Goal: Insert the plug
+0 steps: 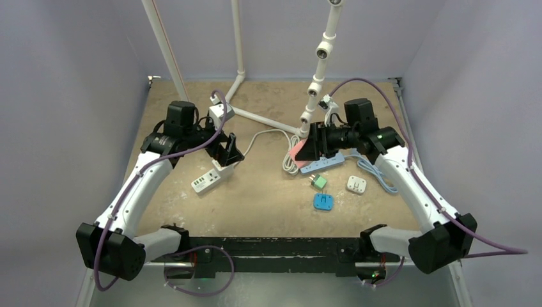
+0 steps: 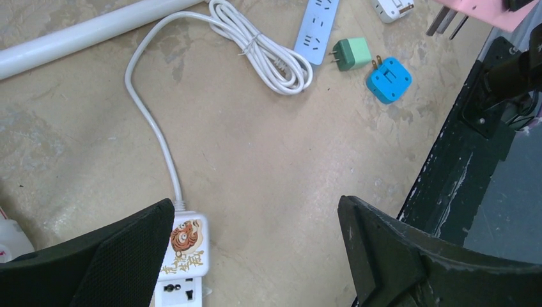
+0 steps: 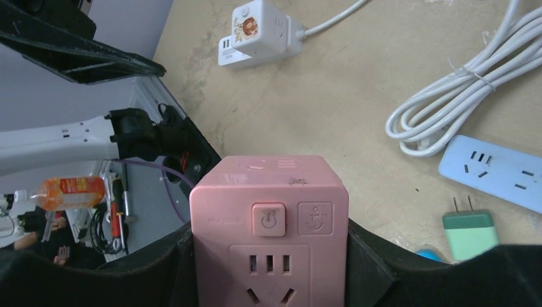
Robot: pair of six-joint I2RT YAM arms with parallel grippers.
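Note:
My right gripper holds a pink cube adapter with sockets facing the wrist camera; metal prongs show on it at the left wrist view's top right. My left gripper is open and empty, above a white power strip that carries a white cube adapter with a tiger picture. A light-blue strip lies beside coiled white cable. A green plug, a blue adapter and a white adapter lie loose on the right.
White pipes run along the back of the board. The front middle of the board is clear; a black rail forms its front edge.

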